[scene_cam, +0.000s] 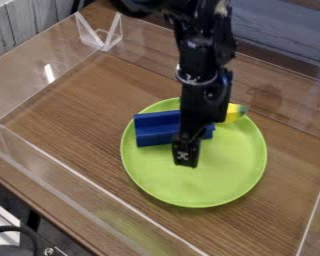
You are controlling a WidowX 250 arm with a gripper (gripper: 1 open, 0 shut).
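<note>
A blue block (157, 130) lies on the left part of a green plate (196, 182). A yellow object (236, 110) shows at the back right of the plate, partly hidden. My dark gripper (188, 150) reaches down from the top over the plate, at the block's right part, hiding some of it. Whether its fingers touch the block, or how far they are apart, I cannot tell.
A wooden table surrounds the plate, with clear space at the left and right. A clear plastic bracket (100, 32) is at the back left. A dark cable curves at the lower left edge.
</note>
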